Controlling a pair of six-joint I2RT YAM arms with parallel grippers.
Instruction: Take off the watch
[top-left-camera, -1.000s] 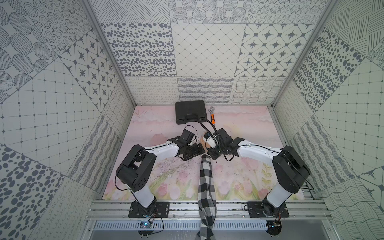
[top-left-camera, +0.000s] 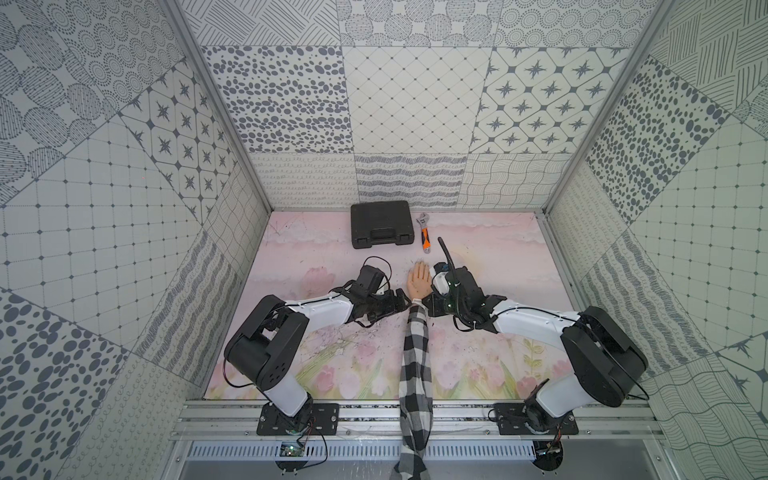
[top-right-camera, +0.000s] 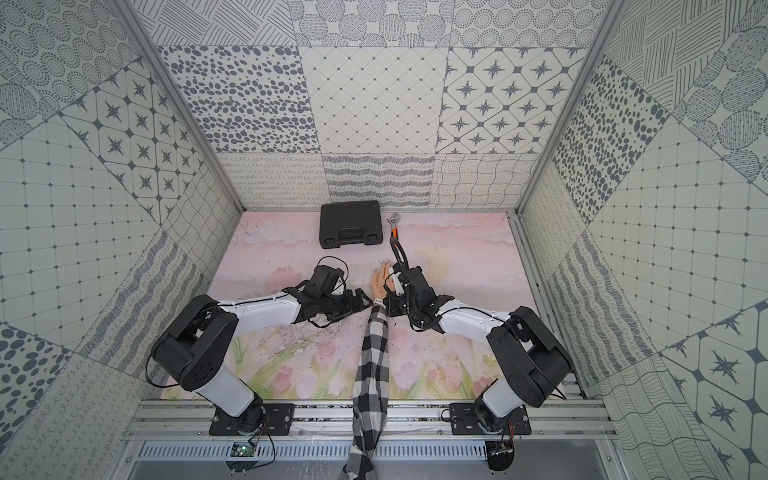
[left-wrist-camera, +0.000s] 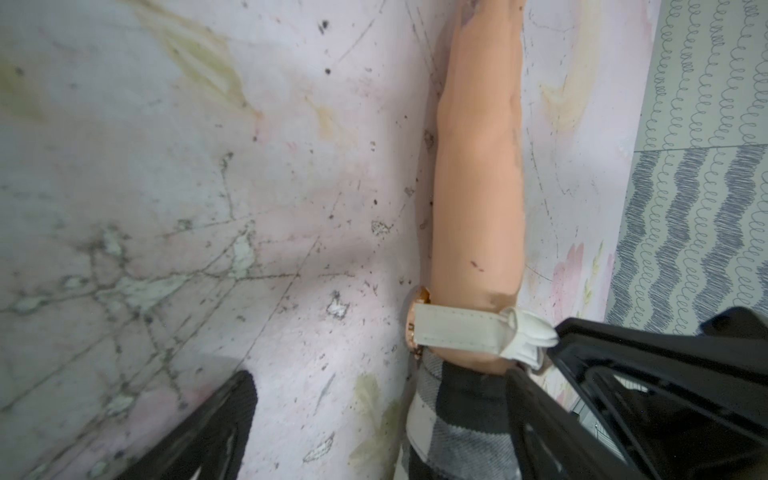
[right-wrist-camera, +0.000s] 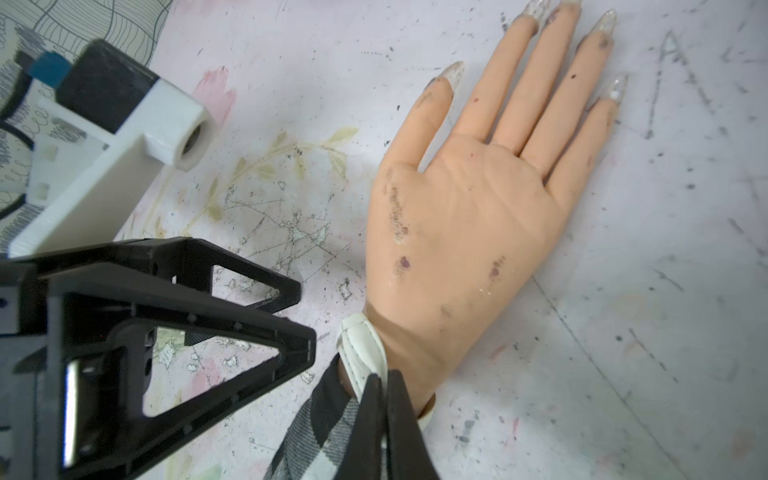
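A model hand (right-wrist-camera: 472, 224) lies palm up, with a checked sleeve (top-left-camera: 416, 360) below its wrist. The watch's white strap (left-wrist-camera: 456, 326) circles that wrist, its gold-coloured case (left-wrist-camera: 414, 320) on the side toward my left gripper. My left gripper stands open beside the wrist, nothing between its fingers. My right gripper is shut with its tips at the bunched strap on the opposite side; whether strap is caught between them is unclear.
A black case (top-left-camera: 381, 224) and an orange-handled wrench (top-left-camera: 425, 237) lie behind the hand. The table (top-left-camera: 296, 248) is clear at both sides. Both arms crowd closely round the wrist.
My right arm has moved rightward and slightly down in the top left view, and the hand has shifted a little rightward with it. My left gripper has moved slightly.
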